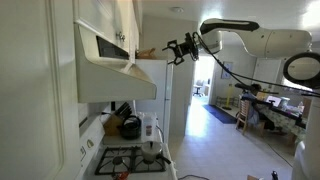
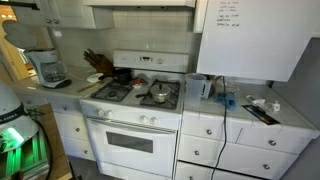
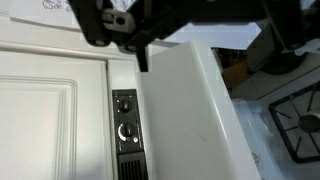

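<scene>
High in the room, at the level of the range hood (image 1: pixel 115 80), my gripper (image 1: pixel 171 56) hangs in free air in exterior view 1. Its fingers are open and hold nothing. In the wrist view, the dark fingers of the gripper stand wide apart at the top. Beneath them lies the hood's smooth white surface, with a black knob panel (image 3: pixel 127 125) and a white cabinet door (image 3: pixel 45 125) to the left. The gripper does not show in exterior view 2.
A silver pot (image 2: pixel 160 93) sits on the white stove (image 2: pixel 133 135). A clear pitcher, a blue cloth (image 2: pixel 195 86) and loose items are on the right counter (image 2: pixel 265 108). Wall cabinets (image 1: pixel 90 15) and the hood bound the left side; open floor (image 1: pixel 210 155) lies to the right.
</scene>
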